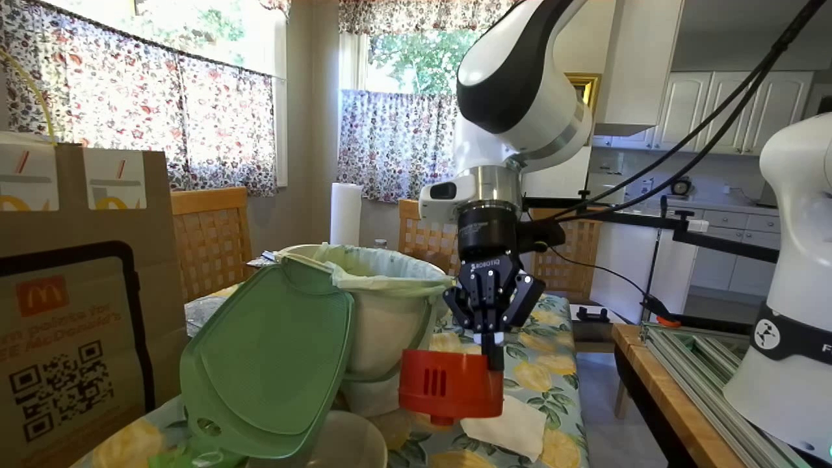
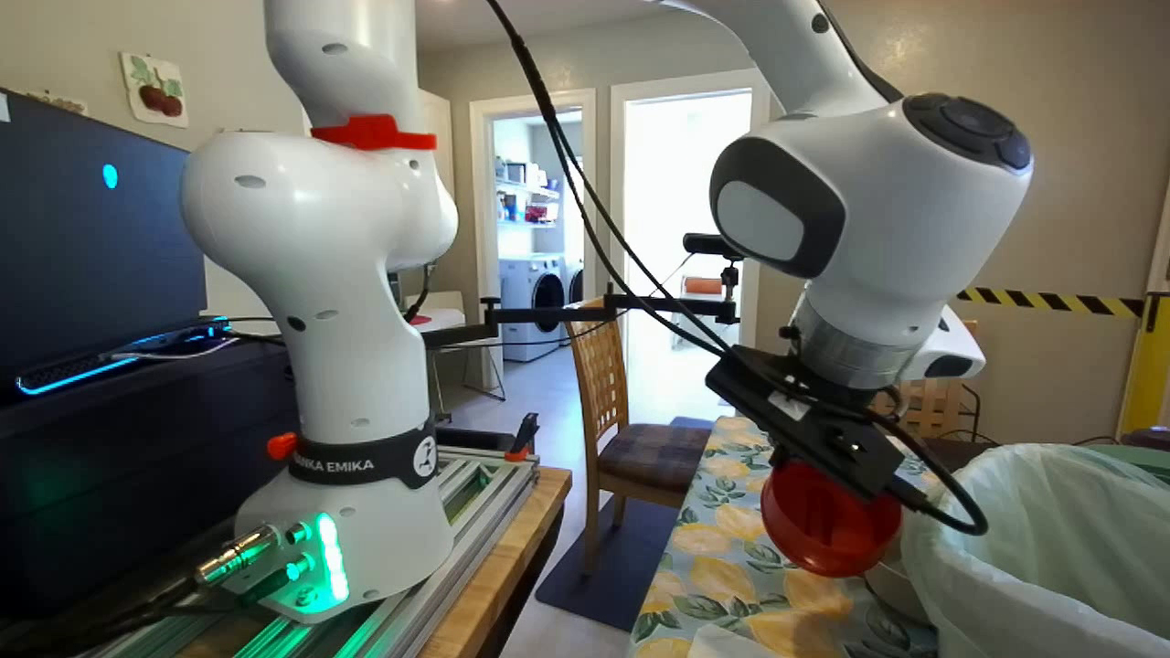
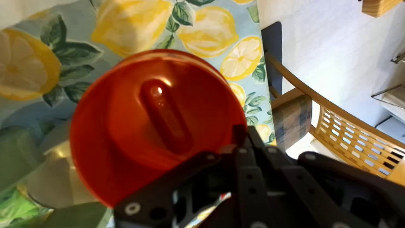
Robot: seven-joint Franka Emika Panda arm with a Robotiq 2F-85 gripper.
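Note:
A red round plastic tub (image 1: 450, 383), with slots in its side and a knob underneath, hangs from my gripper (image 1: 491, 355) in exterior view 1. Its thin rim is pinched between the fingers at the tub's right side. Looking down in the wrist view, I see the inside of the tub (image 3: 159, 125), empty, with a raised bar on its floor; the closed gripper meets its right wall. In exterior view 2 the tub (image 2: 824, 521) is tilted, and the arm hides the fingers.
A lined bin (image 1: 390, 327) stands behind and left, with its green lid (image 1: 273, 359) leaning in front. A clear bowl (image 1: 347, 444) and white paper (image 1: 511, 425) lie on the lemon tablecloth (image 1: 555, 374). A paper bag (image 1: 86, 312) fills the left side. A chair (image 3: 341, 133) stands by the table edge.

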